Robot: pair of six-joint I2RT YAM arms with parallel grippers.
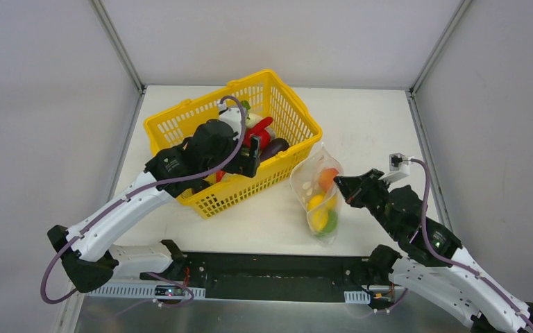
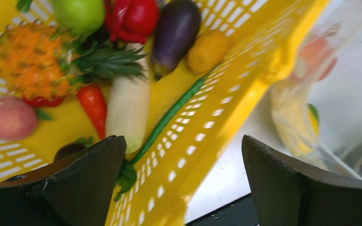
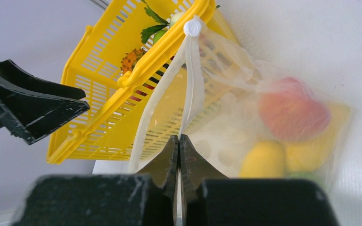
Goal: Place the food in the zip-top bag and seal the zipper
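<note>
The clear zip top bag [image 1: 304, 182] stands to the right of the yellow basket, its mouth parted and its white slider [image 3: 192, 27] at one end of the zipper. Inside it are an orange-red peach-like fruit [image 1: 327, 179], yellow food [image 1: 319, 220] and something green [image 1: 330, 222]. The right gripper is shut on the bag's edge. Above the front side of the basket hangs my left gripper [image 1: 251, 158], open, with nothing between its fingers.
The yellow basket [image 1: 212, 203] holds several foods, among them an eggplant [image 2: 176, 35], a pineapple [image 2: 33, 59] and a white radish [image 2: 128, 103]. Its raised rim lies beneath the left arm. White table [image 1: 375, 132] behind the bag is clear.
</note>
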